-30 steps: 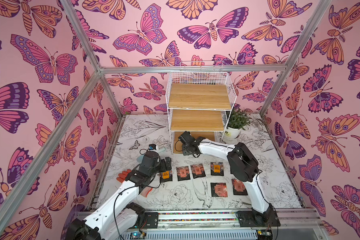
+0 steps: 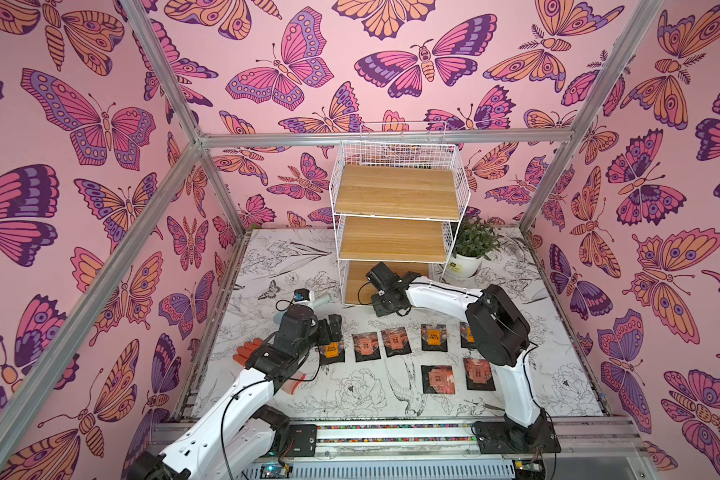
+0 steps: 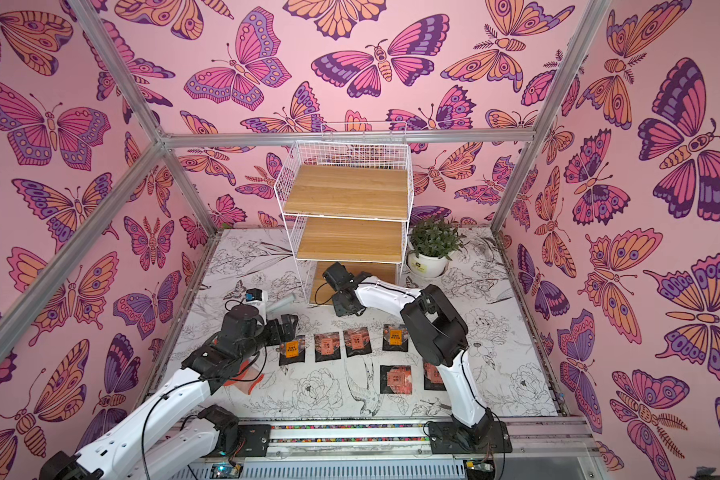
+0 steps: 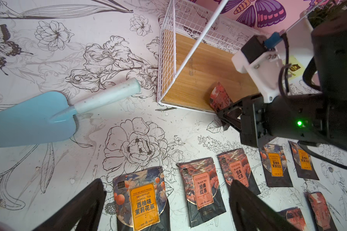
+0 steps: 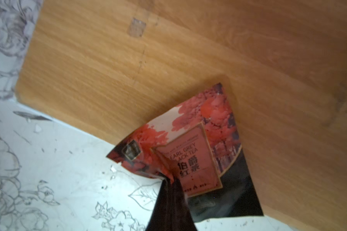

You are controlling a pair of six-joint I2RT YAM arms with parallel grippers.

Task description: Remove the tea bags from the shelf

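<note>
The Earl Grey black tea bag [image 5: 196,154] is pinched and creased in my right gripper, which is shut on its edge. It overhangs the front edge of the bottom wooden board; the left wrist view shows the same bag [image 4: 220,97] at that edge of the white wire shelf [image 4: 167,65]. The top board [image 2: 400,190] and middle board [image 2: 392,238] look bare. My left gripper stands open above the table, over a grapefruit jasmine tea bag [image 4: 140,200], apart from the shelf.
Several tea bags lie on the table before the shelf, among them black tea bags [image 4: 201,190] [image 4: 239,171]. A blue trowel [image 4: 34,119] rests left of the shelf. A potted plant [image 2: 465,260] stands close on its right.
My right gripper has moved slightly right and toward the table's front, out from the bottom board. A tea bag on the right has come into view beside the arm. The left arm is nearly still.
</note>
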